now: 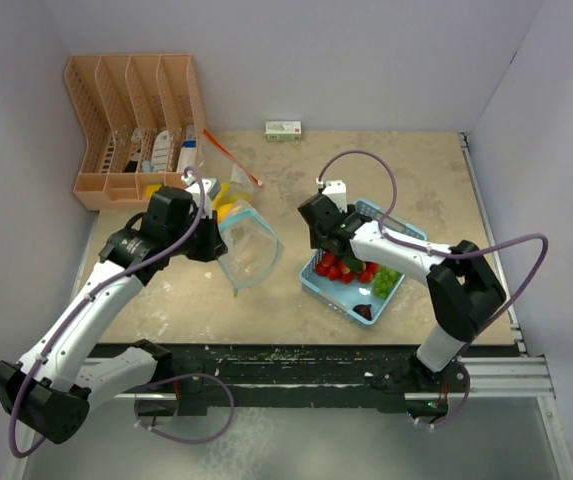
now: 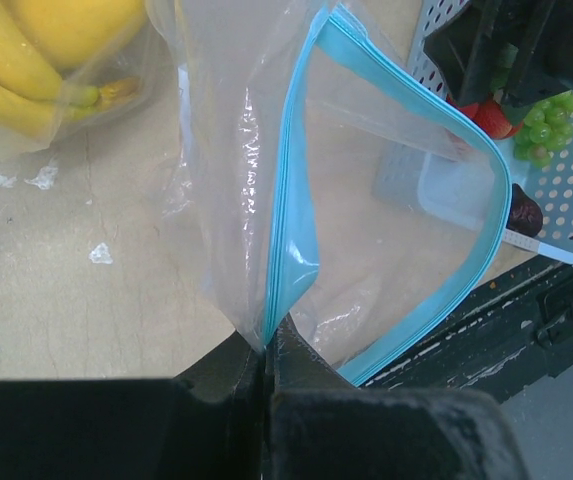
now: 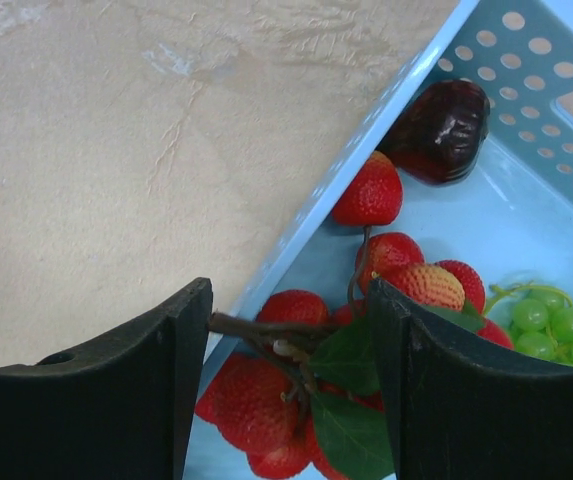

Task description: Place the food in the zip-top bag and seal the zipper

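Note:
A zip top bag with a blue zipper (image 2: 291, 200) hangs open from my left gripper (image 1: 212, 241), which is shut on its edge. Right of it a blue basket (image 1: 321, 298) holds strawberries (image 3: 366, 190), green grapes (image 3: 556, 330), a dark oblong item (image 3: 436, 130) and leafy stems (image 3: 346, 360). My right gripper is over the basket's left side, part open around the leafy stems above the strawberries.
Bananas (image 2: 26, 90) lie in a clear bag left of the open bag. A peach divided rack (image 1: 96, 190) stands at back left, a small box (image 1: 283, 130) at the back. The table's front middle is clear.

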